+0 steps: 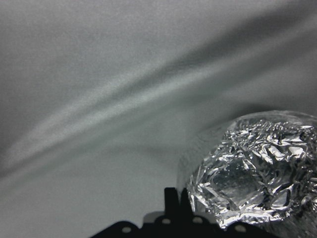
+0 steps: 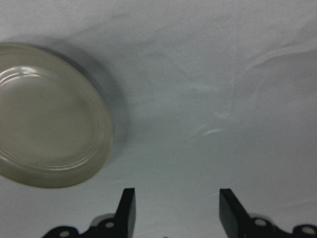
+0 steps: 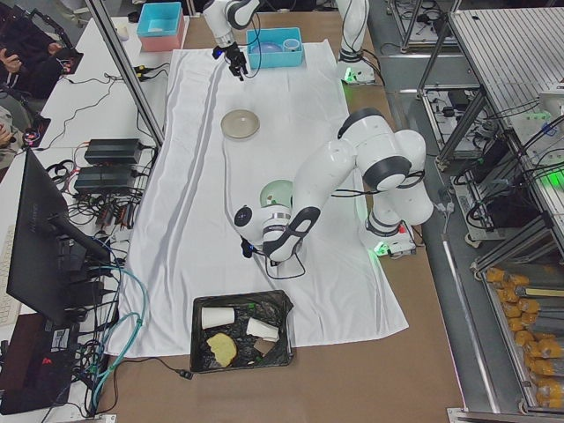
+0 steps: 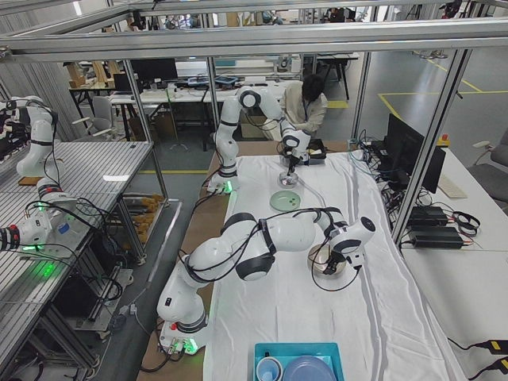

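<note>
In the left wrist view a crumpled foil-filled clear round container (image 1: 252, 173) sits on the white cloth, with my left gripper at its left edge, fingertips nearly together; whether they pinch the rim is unclear. In the right camera view it is a small silvery shape (image 4: 287, 179) beyond the green plate (image 4: 285, 201). My right gripper stands open with nothing between its fingers, above the cloth beside a beige plate (image 2: 49, 124). The beige plate (image 3: 240, 123) also shows in the left camera view.
A black tray (image 3: 286, 357) with white rolls and a yellow item lies at the near end. A blue bin (image 3: 275, 61) with dishes stands at the far end. The cloth between is mostly clear.
</note>
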